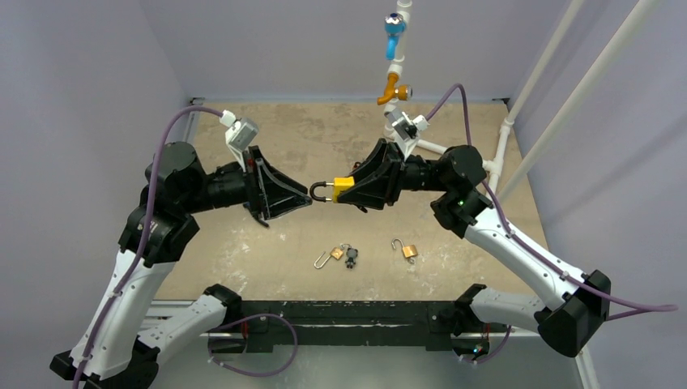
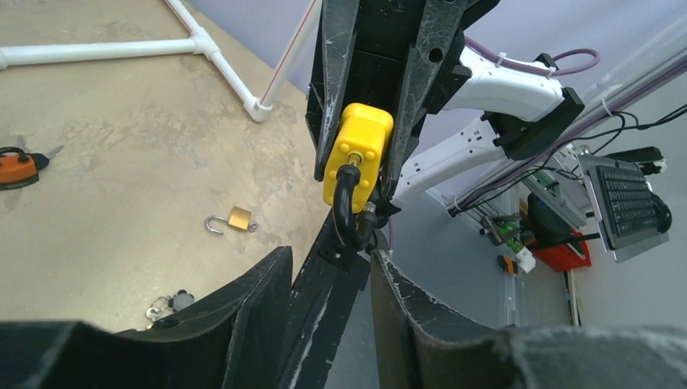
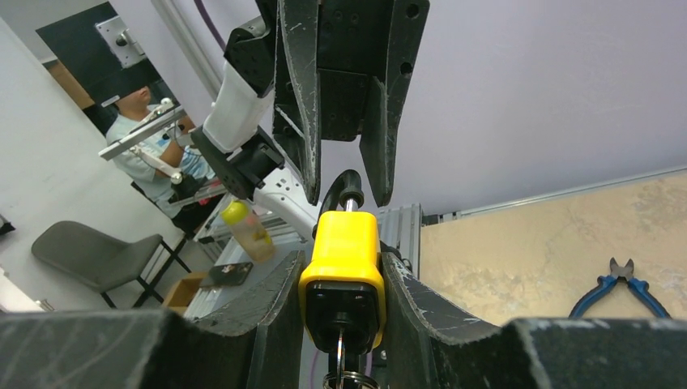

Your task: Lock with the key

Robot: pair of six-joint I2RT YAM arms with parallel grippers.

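Note:
In the top view my right gripper [image 1: 343, 191] is shut on a yellow padlock [image 1: 341, 187], whose black-sleeved shackle points left. A thin key [image 3: 340, 350] hangs at the padlock's black underside in the right wrist view, with a ring [image 3: 348, 378] below it. My left gripper stands open, its fingertips on either side of the shackle's bend [image 2: 348, 231] and apart from each other. Some bare metal shows between the black sleeve and the yellow body. Whether the shackle is latched cannot be told.
On the board lie a brass padlock [image 1: 410, 251], another brass padlock [image 1: 337, 253] and a small dark figure [image 1: 351, 258], all below the grippers. Blue-handled pliers [image 3: 620, 288] lie to one side. White pipes [image 1: 501, 146] stand at the right.

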